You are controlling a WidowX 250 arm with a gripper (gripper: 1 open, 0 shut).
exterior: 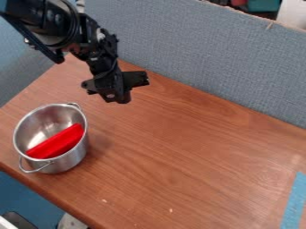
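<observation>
My gripper (116, 95) hangs at the upper left, above the wooden table, behind and to the right of a steel pot. It points downward and looks shut, with nothing visible between its fingers. The pot (70, 159) stands at the table's left front edge, and a long red object (55, 141) lies inside it. The gripper is apart from both.
The wooden table (191, 156) is bare across its middle and right. A grey padded wall (216, 58) runs along the back. A blue tape strip (294, 201) is at the right edge.
</observation>
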